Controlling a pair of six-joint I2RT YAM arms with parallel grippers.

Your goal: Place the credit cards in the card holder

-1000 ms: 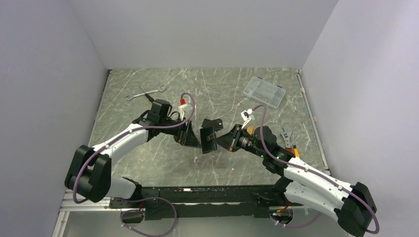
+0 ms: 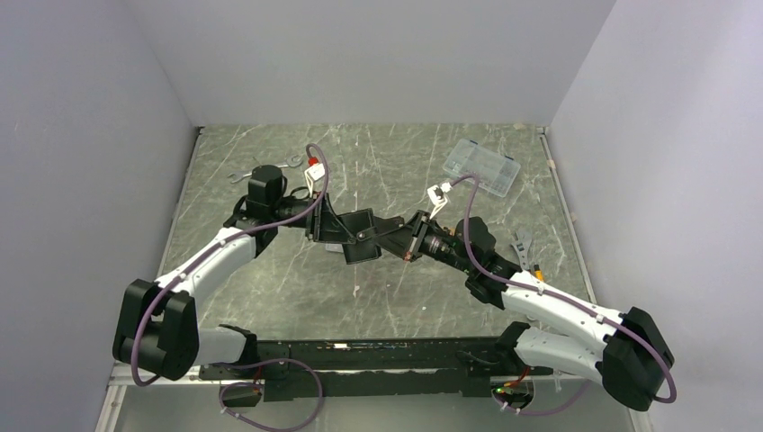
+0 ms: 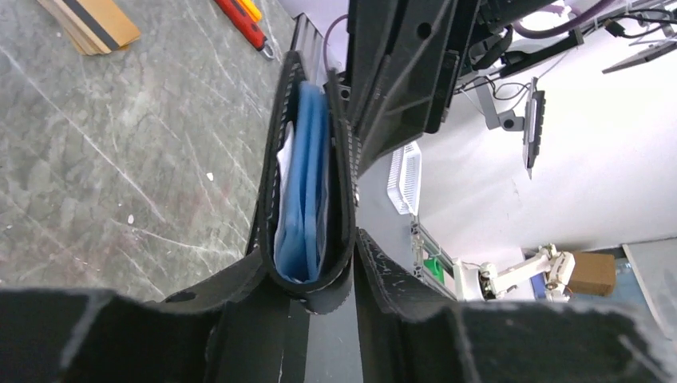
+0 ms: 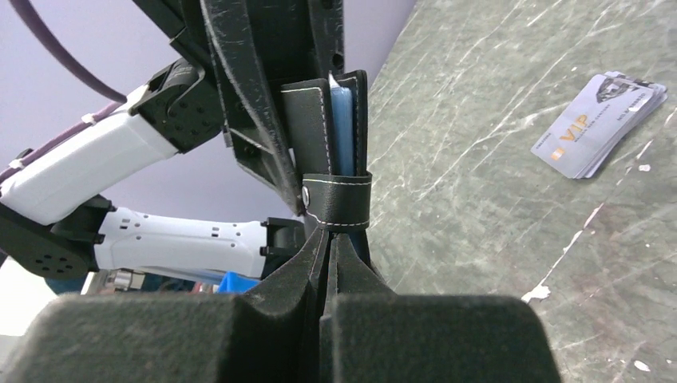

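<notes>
The black card holder point(image 2: 363, 247) with white stitching is held up between my two arms. In the left wrist view its mouth, with blue sleeves inside, faces my left gripper. The left fingers stand part open, one on each side of the holder's near end. My right gripper is shut at the holder's strap; its fingertips meet there, and how much of the strap lies between them is hidden. A silver stack of VIP credit cards point(image 4: 599, 124) lies on the table, mostly covered by the arm in the top view. A tan card stack point(image 3: 96, 24) lies farther off.
A clear plastic box point(image 2: 482, 167) stands at the back right. A wrench lies at the back left and a wrench point(image 2: 522, 247) at the right. The front middle of the table is clear. Between the arms a black flat piece point(image 2: 389, 225) shows partly.
Both grippers and the card holder have shifted left and slightly toward the back. The right gripper now covers part of the black flat piece. A pale edge of the silver cards has come into view.
</notes>
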